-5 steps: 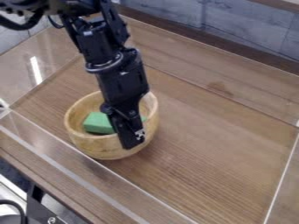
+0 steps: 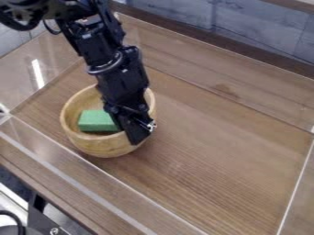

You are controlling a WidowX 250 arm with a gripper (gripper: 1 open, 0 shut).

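My black gripper [image 2: 132,119] reaches down from the top left into a light wooden bowl [image 2: 105,144] on the left part of the table. A green block [image 2: 95,120] lies in the bowl, just left of my fingertips and partly hidden by the gripper. The fingertips are dark and overlap the bowl's right side, so whether anything is between them cannot be seen clearly.
The wooden tabletop [image 2: 227,156] is clear to the right and behind. A grey wall [image 2: 233,27] runs along the back. The table's edge with dark cables below is at the bottom left.
My gripper has shifted slightly left and turned. The bowl has moved a little left, and more of the green block shows at its left side.
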